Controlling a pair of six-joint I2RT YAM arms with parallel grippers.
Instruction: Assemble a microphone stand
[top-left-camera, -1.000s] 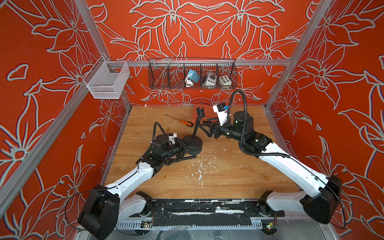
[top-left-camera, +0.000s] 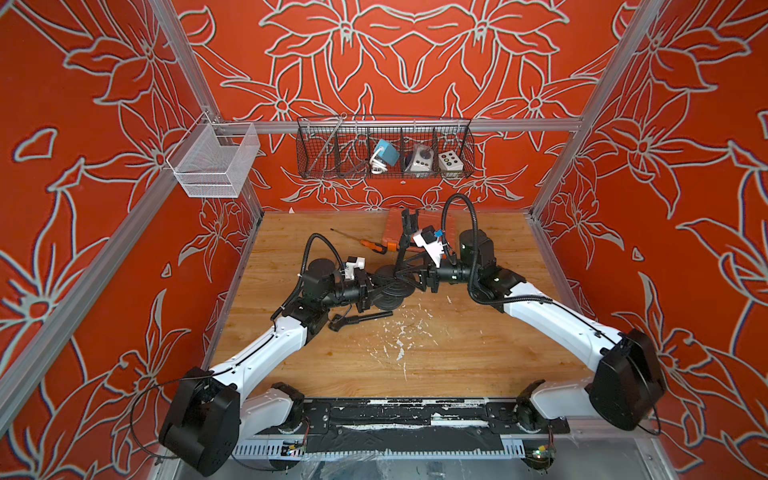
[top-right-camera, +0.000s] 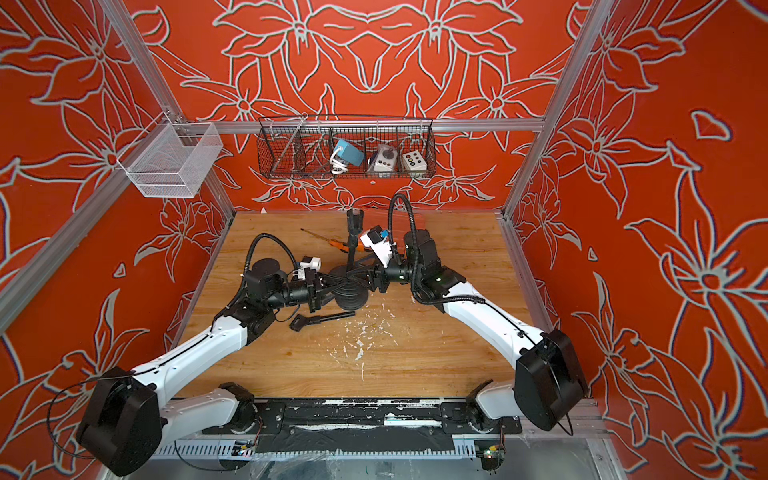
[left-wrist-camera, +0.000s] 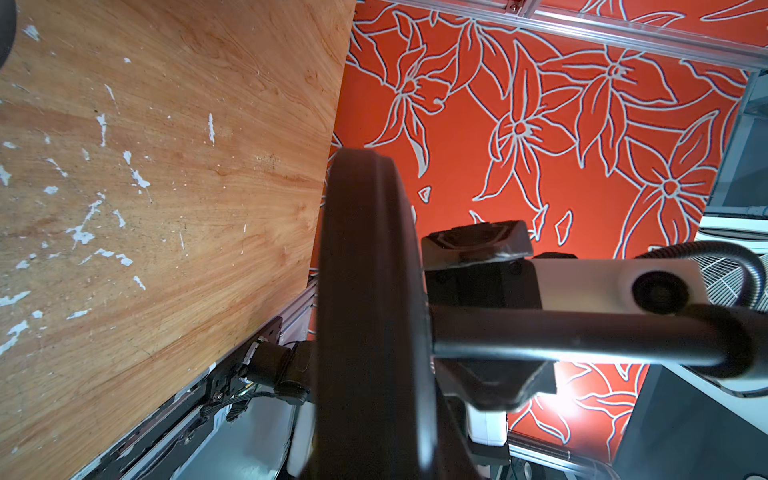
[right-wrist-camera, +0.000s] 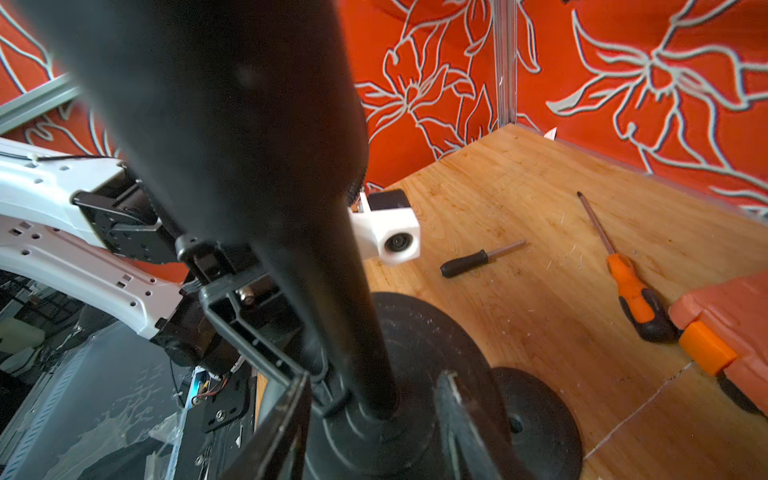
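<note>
The black stand, a round base (right-wrist-camera: 448, 352) with a tall pole (right-wrist-camera: 312, 240), is held up above the middle of the table by my left gripper, its pole leaning slightly. From the left, my left gripper (top-left-camera: 390, 283) reaches low on the stand and is shut on it; its fingertips are partly hidden in both top views. The stand's dark base (left-wrist-camera: 368, 320) and pole (left-wrist-camera: 576, 332) block much of the left wrist view. My right gripper comes from the other side, with its fingers apart and the lower pole between them in view; contact cannot be told. A loose black rod with a wider end (top-left-camera: 360, 320) lies in front.
Another black disc (right-wrist-camera: 544, 424) lies close beside the base. An orange screwdriver (right-wrist-camera: 632, 296), a small black screwdriver (right-wrist-camera: 464, 264) and an orange case (right-wrist-camera: 732, 320) lie behind. The front table is clear apart from the rod and pale scuffs. A wire basket (top-left-camera: 384, 148) hangs at the back.
My right gripper has come left and down to the lower pole. My left gripper has moved up and right with the stand. The pole's top has shifted slightly right.
</note>
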